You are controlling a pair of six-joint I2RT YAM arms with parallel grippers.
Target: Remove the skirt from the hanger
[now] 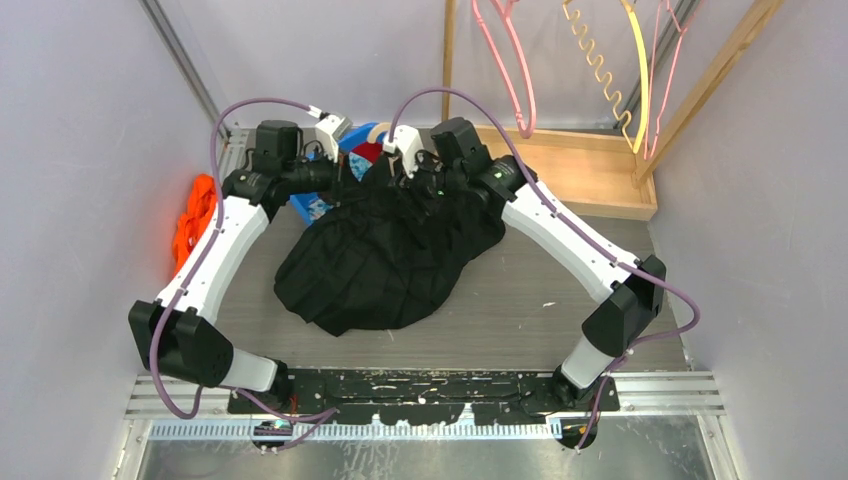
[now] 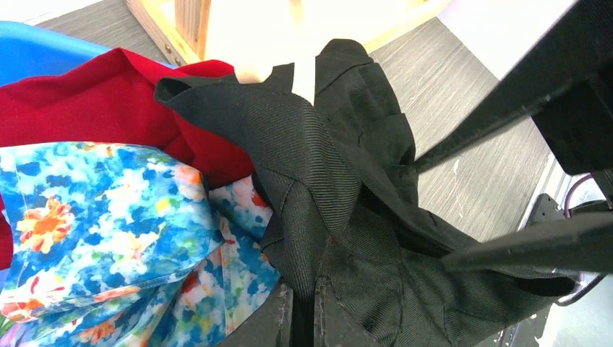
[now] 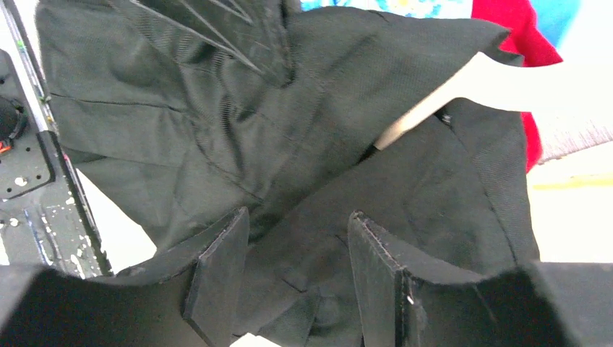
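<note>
The black skirt (image 1: 380,260) is bunched over the floor in the middle. My left gripper is shut on a fold of its cloth. My right gripper stands open over the skirt, its fingertips apart above the dark fabric. A pale wooden hanger (image 3: 491,83) lies partly inside the skirt, one arm disappearing under a fold, as the right wrist view shows; in the top view it is mostly hidden by the arms.
A blue bin (image 1: 300,205) with red and floral cloth (image 2: 108,224) sits behind the skirt. Orange cloth (image 1: 195,220) lies at left. A wooden rack (image 1: 590,180) with hanging pink and yellow hangers stands at back right. Grey floor is clear at right front.
</note>
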